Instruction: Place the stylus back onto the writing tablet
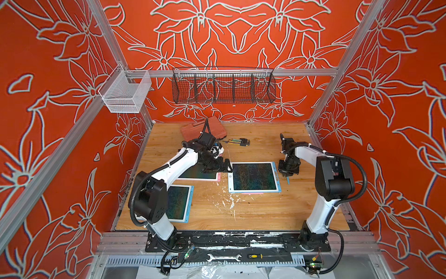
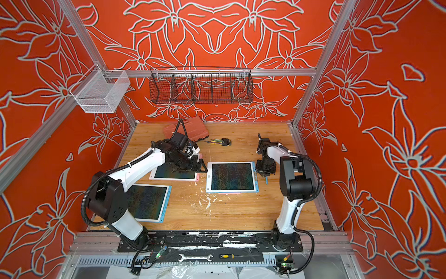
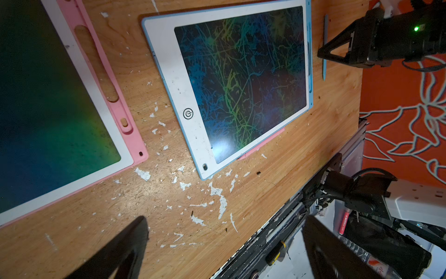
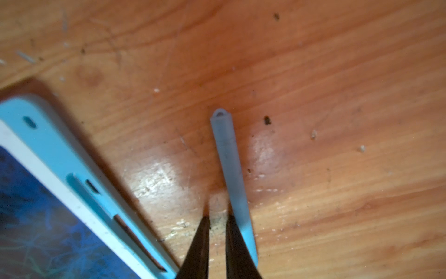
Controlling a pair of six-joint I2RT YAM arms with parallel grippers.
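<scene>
The blue stylus (image 4: pixel 234 172) lies on the wooden table just right of the middle tablet (image 3: pixel 241 83), which has a white face, a blue edge and a slot along that side. My right gripper is low over the table, fingertips a little apart, the stylus's shaft beside the right-hand fingertip; whether it touches is unclear. From above, that gripper (image 1: pixel 288 172) covers part of the stylus. My left gripper is open above the table between the tablets, nothing between its fingers.
A pink-edged tablet (image 3: pixel 51 130) and a blue-edged one (image 2: pixel 146 200) lie to the left. A red case (image 1: pixel 190 130) and a tool set (image 1: pixel 239 141) sit at the back. Wire baskets hang above. The front middle is clear.
</scene>
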